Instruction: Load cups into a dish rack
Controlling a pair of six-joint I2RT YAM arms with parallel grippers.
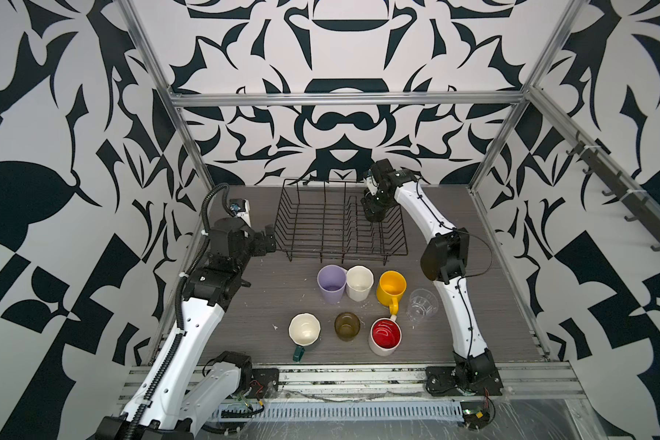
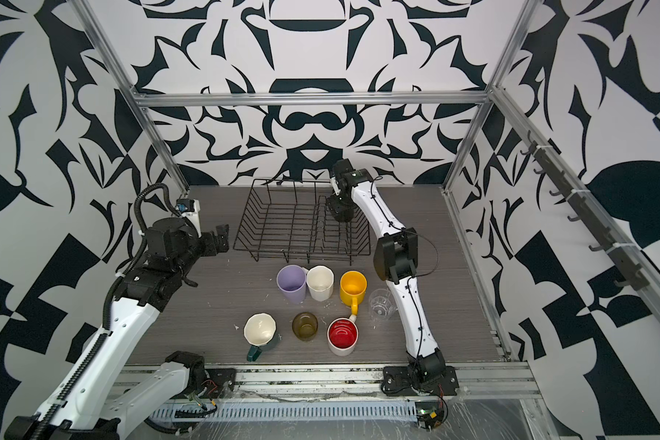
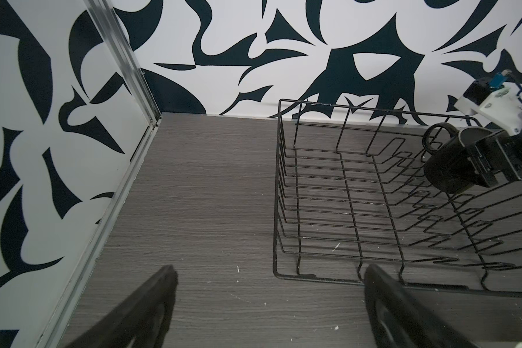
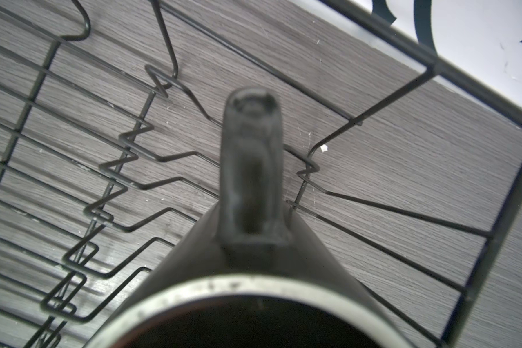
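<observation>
A black mug is in the right rear part of the black wire dish rack. My right gripper is open right at this mug. The right wrist view shows the mug close up, its handle toward the rack's wires, but none of that gripper's fingers. My left gripper stands open and empty, left of the rack. On the table in front are a purple cup, a white cup, a yellow mug, a red-lined mug, a brown glass, a clear glass and a green-handled mug.
The rack's left and middle compartments are bare. Bare table lies left of the rack. A patterned wall stands close behind it. The purple and white cups sit side by side near its front edge.
</observation>
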